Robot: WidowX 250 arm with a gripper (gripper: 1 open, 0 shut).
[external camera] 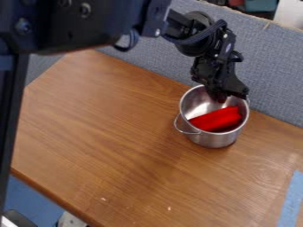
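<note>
A steel pot (193, 105) with a wire handle stands on the wooden table toward the back right. A red object (215, 119) lies inside it. My black gripper (222, 92) is over the back of the pot, its tips at or just inside the rim above the red object. Its fingers are dark and overlap, so whether they are open or shut, or touch anything, is unclear.
The wooden table (95, 133) is clear left of and in front of the pot. A grey padded panel (272, 71) runs along the back edge. Blue tape (291, 199) lies at the right.
</note>
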